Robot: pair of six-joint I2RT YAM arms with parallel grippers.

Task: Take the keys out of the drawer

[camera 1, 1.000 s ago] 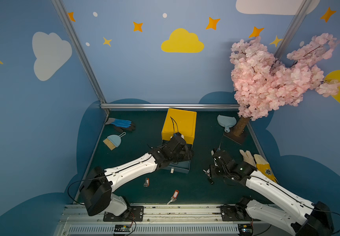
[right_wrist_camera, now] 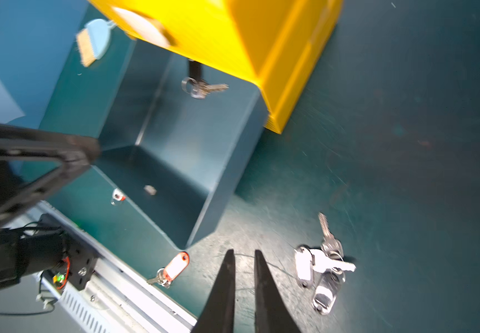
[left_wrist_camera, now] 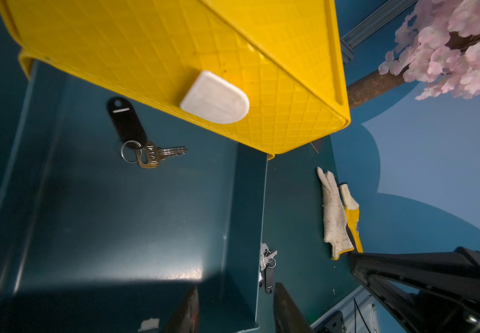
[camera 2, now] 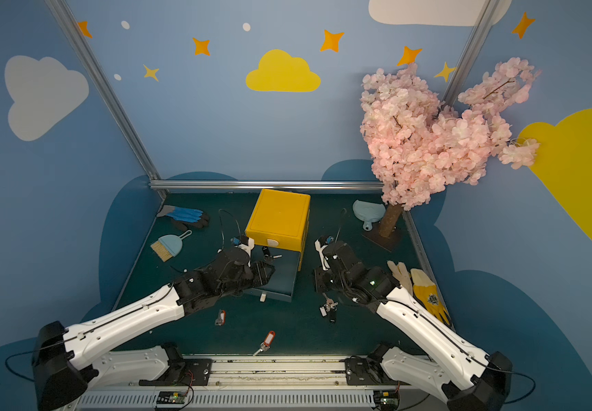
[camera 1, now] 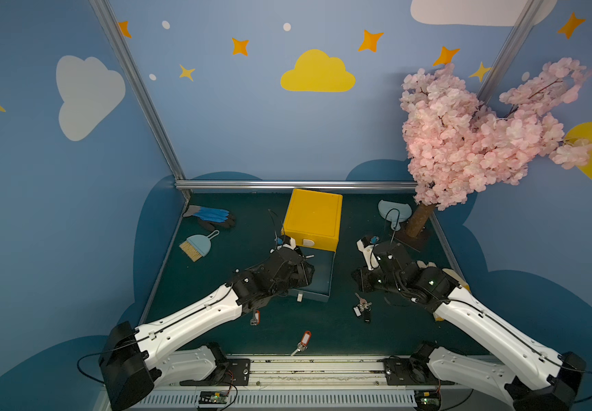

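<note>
The pulled-out dark blue drawer [left_wrist_camera: 140,205] juts from the yellow cabinet [left_wrist_camera: 195,66]. A key [left_wrist_camera: 150,155] on a ring with a black tag [left_wrist_camera: 126,123] lies on the drawer floor near the cabinet in the left wrist view; the right wrist view also has this key [right_wrist_camera: 199,88]. My left gripper is open over the drawer's front part, apart from the key, with nothing between its fingers. Outside the drawer, to its right, my right gripper is shut, nothing showing between its fingers. A bunch of keys [right_wrist_camera: 329,260] rests on the table right of the drawer.
Near the front edge lies a red-tagged key [camera 1: 302,341], and a smaller red-tagged one [camera 1: 255,317] sits farther left. A brush [camera 1: 198,245] and blue glove [camera 1: 210,215] lie at left. The tree [camera 1: 419,222] and dustpan [camera 1: 394,211] stand back right.
My left arm has shifted left, uncovering the drawer's right part and the key. The right arm has moved up and slightly left, away from the bunch of keys, which now shows fully.
</note>
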